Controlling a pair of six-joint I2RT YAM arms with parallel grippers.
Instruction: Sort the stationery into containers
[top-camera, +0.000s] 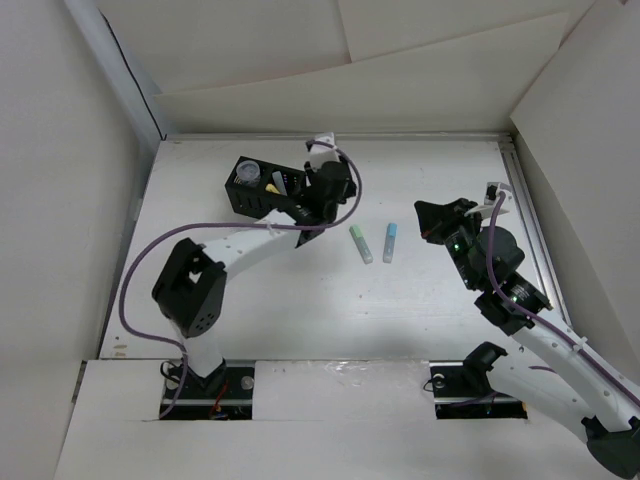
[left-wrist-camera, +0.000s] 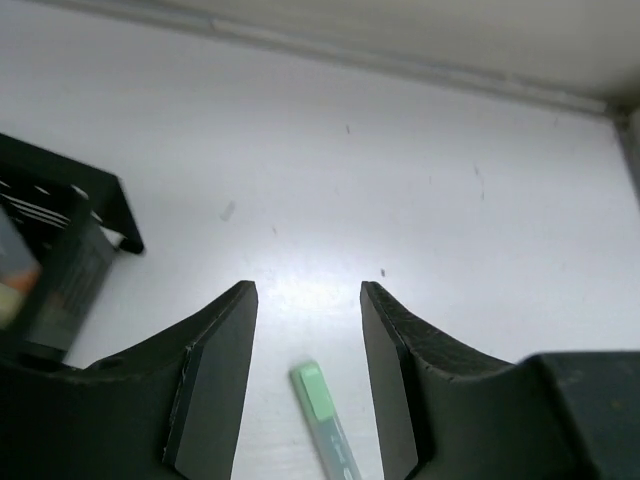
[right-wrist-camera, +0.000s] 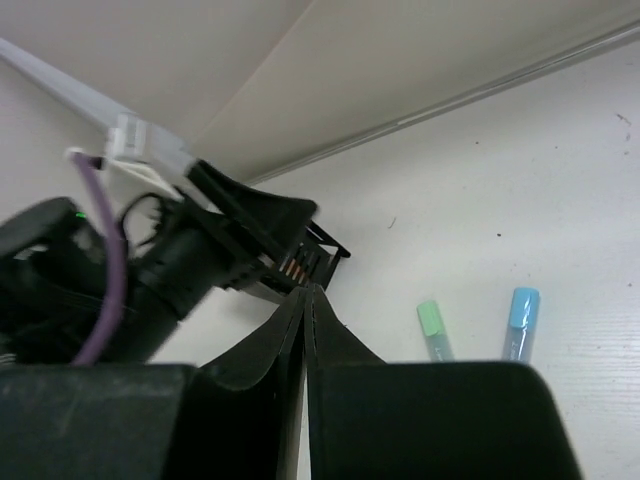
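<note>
A black organizer (top-camera: 240, 200) at the back left holds a round clear item, a yellow piece and other stationery. Two slim tubes lie loose mid-table: a green-capped one (top-camera: 362, 244) and a blue-capped one (top-camera: 389, 243). My left gripper (top-camera: 330, 170) hangs right of the organizer; in the left wrist view its fingers (left-wrist-camera: 215, 370) stand apart, the green-capped tube (left-wrist-camera: 322, 410) beyond them and nothing between. My right gripper (top-camera: 430, 220) is at the right above the table; in the right wrist view its fingertips (right-wrist-camera: 310, 300) meet or nearly meet.
Pale walls enclose the table (top-camera: 300, 310) at the back and sides, with a metal rail along the back and right edges. The front middle of the tabletop is clear.
</note>
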